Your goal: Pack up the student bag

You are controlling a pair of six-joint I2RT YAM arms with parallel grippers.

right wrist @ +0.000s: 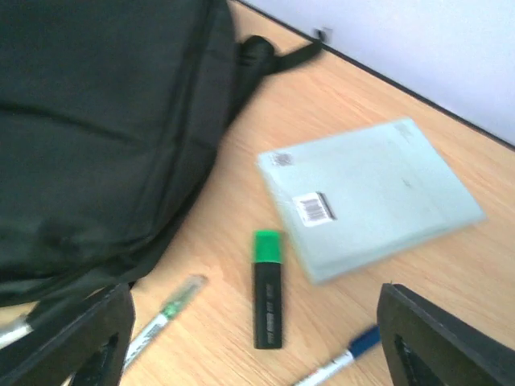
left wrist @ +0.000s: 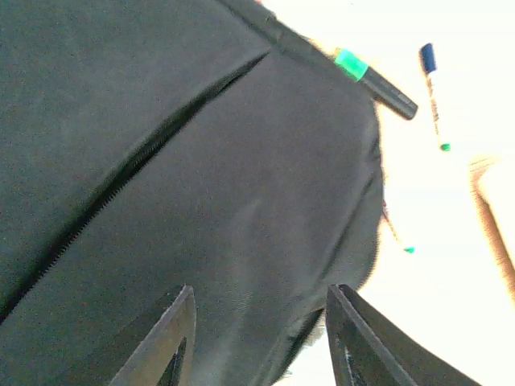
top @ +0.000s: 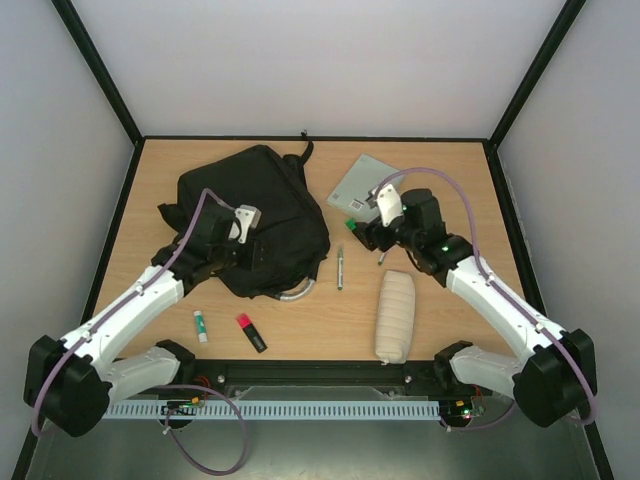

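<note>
The black bag (top: 255,210) fills the left of the table. My left gripper hangs open over its front, nothing between its fingers; its zip seam shows in the left wrist view. My right gripper is open, above a black marker with green cap (right wrist: 267,301), a pale pen (right wrist: 157,326), a blue-capped pen (right wrist: 338,362) and a grey notebook (right wrist: 370,193). A red-capped marker (top: 252,334) and a glue stick (top: 200,326) lie at the front left.
A beige pencil case (top: 394,318) lies at the front right. Bare tabletop shows at the far right and along the front.
</note>
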